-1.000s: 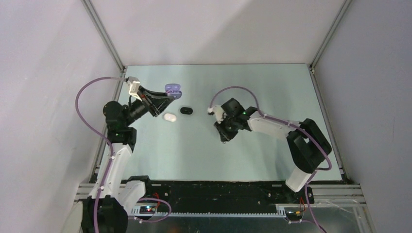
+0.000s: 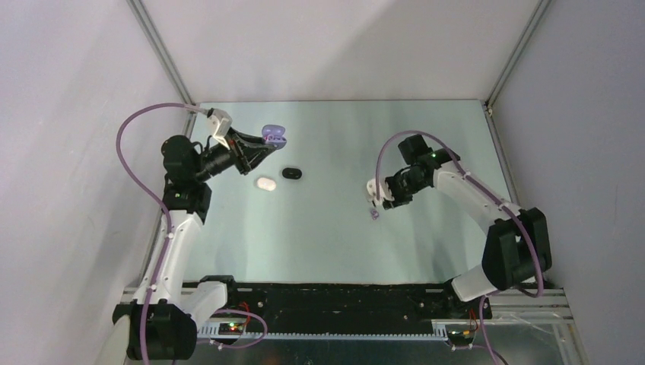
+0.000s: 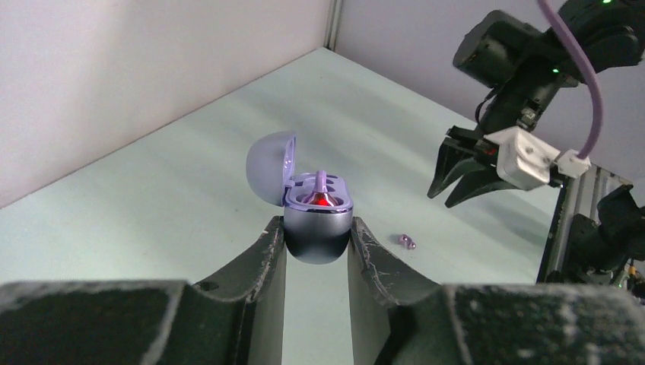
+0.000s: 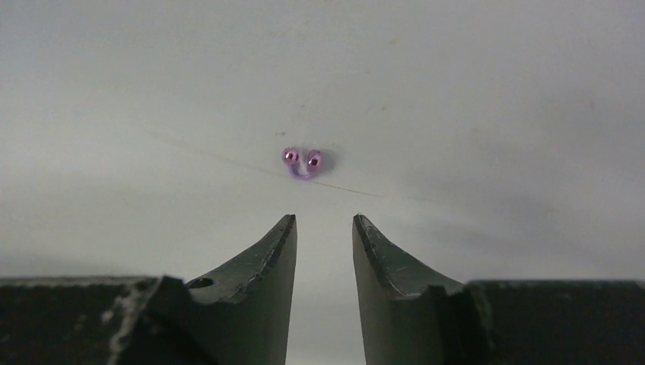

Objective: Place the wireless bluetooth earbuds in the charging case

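My left gripper is shut on the open purple charging case [image 3: 318,228], held up at the upper left of the top view [image 2: 274,137]; its lid stands up and a lit red spot shows inside beside a purple upright piece. My right gripper is open, fingers apart and empty, raised above a single small pinkish-purple clip-on earbud [image 4: 304,162] lying on the table, also visible below that gripper in the top view [image 2: 374,214].
A white oval case [image 2: 266,184] and a black oval case [image 2: 291,173] lie left of centre on the pale table [image 2: 335,243]. The middle and back of the table are clear; walls border the sides and back.
My right arm has moved rightward and up, and the earbud now shows on the table. The left gripper with the case has shifted slightly toward the back.
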